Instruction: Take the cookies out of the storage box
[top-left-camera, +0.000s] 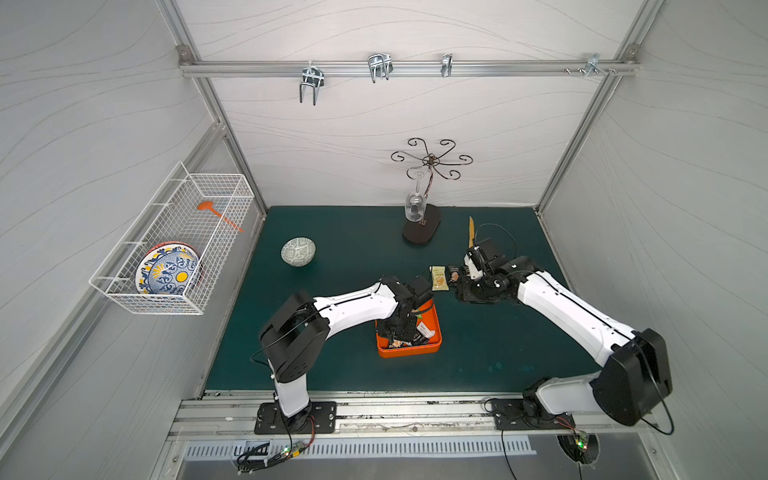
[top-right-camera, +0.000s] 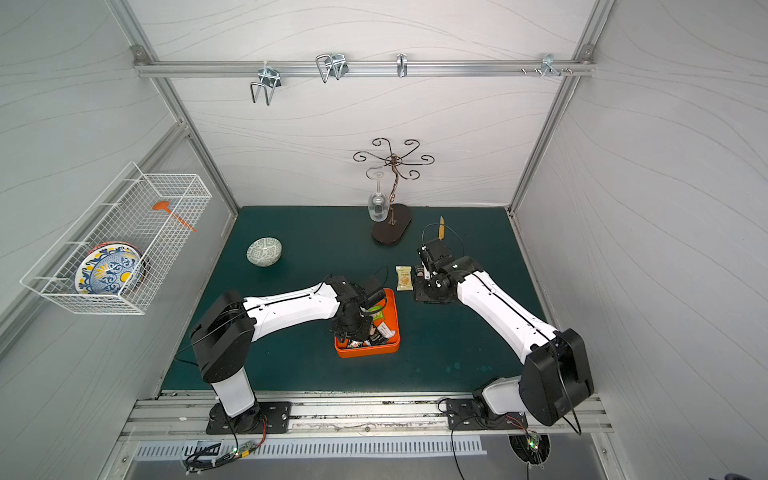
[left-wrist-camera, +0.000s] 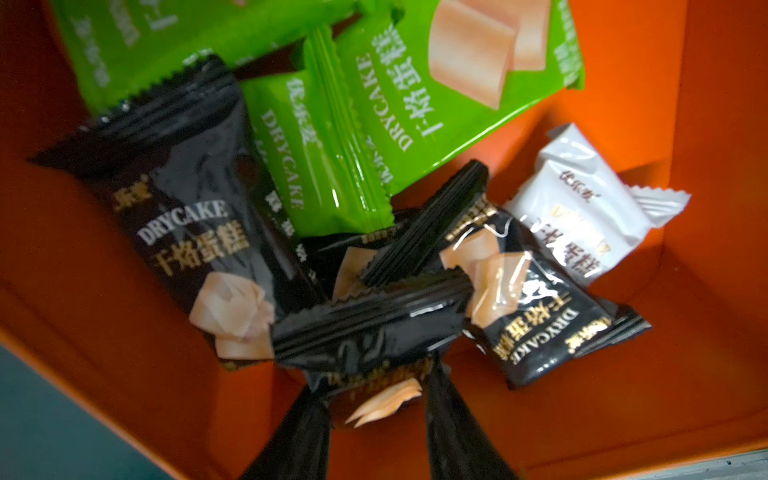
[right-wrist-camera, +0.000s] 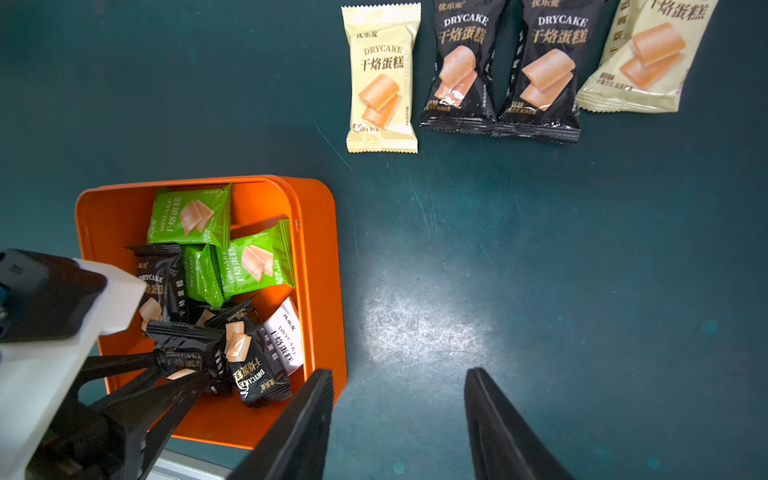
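An orange storage box (right-wrist-camera: 320, 264) stands on the table, holding green packets (left-wrist-camera: 448, 96), several black packets (left-wrist-camera: 184, 208) and one white packet (left-wrist-camera: 584, 208). Inside it, my left gripper is shut on a black cookie packet (left-wrist-camera: 372, 328), a finger on each side of it. Several packets lie in a row on the table beyond the box: a cream packet (right-wrist-camera: 382, 76), two black packets (right-wrist-camera: 552, 72) and another cream packet (right-wrist-camera: 644, 52). My right gripper is apart from them, its fingers spread and the space between them empty.
A patterned bowl (top-left-camera: 298, 252) sits at the table's back left. Behind stands a metal rack (top-left-camera: 421, 228) with a hanging glass (top-left-camera: 415, 208). Bare table (right-wrist-camera: 520, 280) lies to the right of the box.
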